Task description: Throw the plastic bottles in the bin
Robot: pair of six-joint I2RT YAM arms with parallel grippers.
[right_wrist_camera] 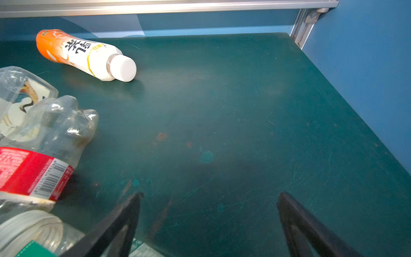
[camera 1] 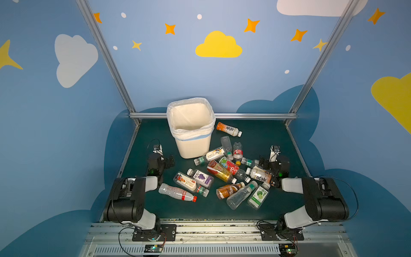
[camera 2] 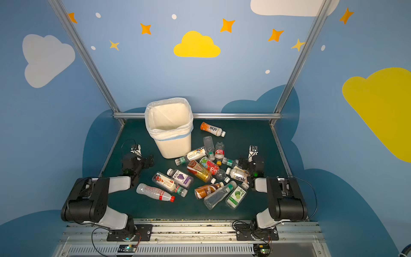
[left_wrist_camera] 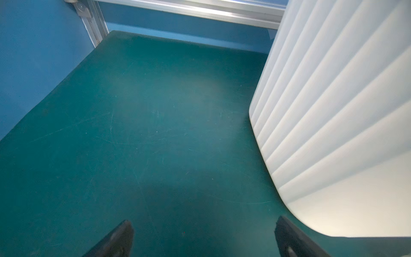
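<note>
Several plastic bottles lie in a loose heap on the green table, among them a clear red-capped bottle at the left, a purple-label bottle and a green-label bottle. An orange and white bottle rests apart near the back. The white bin, lined with a clear bag, stands back left of the heap. My left gripper is open and empty, left of the bin. Open as well, my right gripper holds nothing at the heap's right side; a red-label bottle lies to its left.
Bare table extends left of the bin, and more lies toward the back right. A metal rail runs along the back, with blue walls on the sides. Bottles crowd the middle, some touching or overlapping.
</note>
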